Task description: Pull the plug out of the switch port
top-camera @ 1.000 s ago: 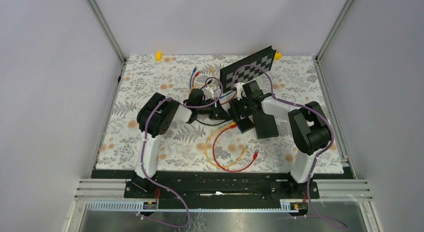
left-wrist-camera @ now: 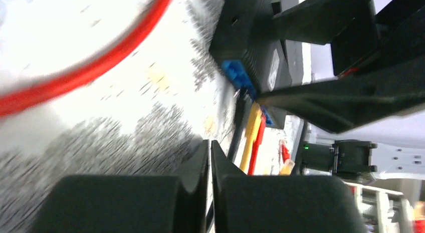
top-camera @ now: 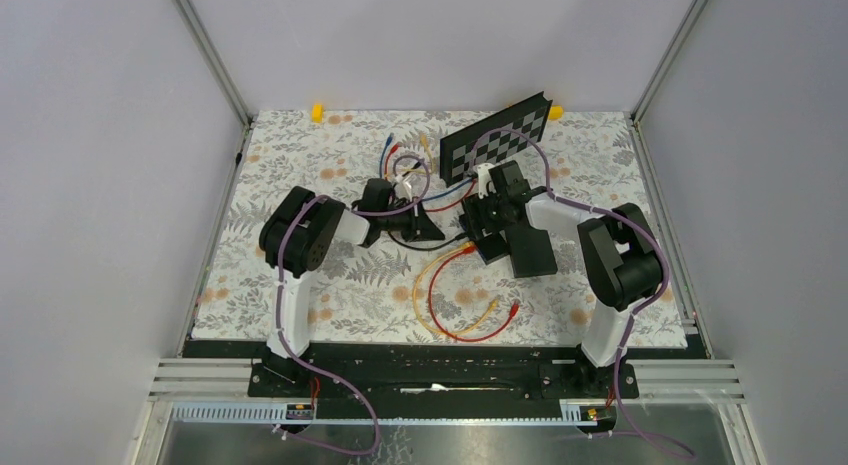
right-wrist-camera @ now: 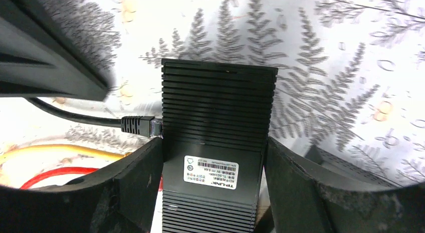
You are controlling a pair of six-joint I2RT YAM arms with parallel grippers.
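Observation:
The black TP-Link switch (right-wrist-camera: 215, 107) lies under my right gripper, which is shut on its body. A black cable's plug (right-wrist-camera: 140, 125) sits at the switch's left side, in a port; yellow and red cables (left-wrist-camera: 248, 143) run from the lower ports beside it. My left gripper (top-camera: 430, 230) is left of the switch, its tips low over the table near the black cable. In the left wrist view its fingertips are close together, with nothing clear between them.
A checkered board (top-camera: 495, 135) stands at the back right. A dark slab (top-camera: 532, 255) lies beside the switch. Loose blue, red and yellow cables lie behind the left gripper and in front of the switch. The left of the table is clear.
My left gripper has moved left, away from the switch. The right arm stays about still on the switch. The front yellow and red cables have shifted slightly to the right.

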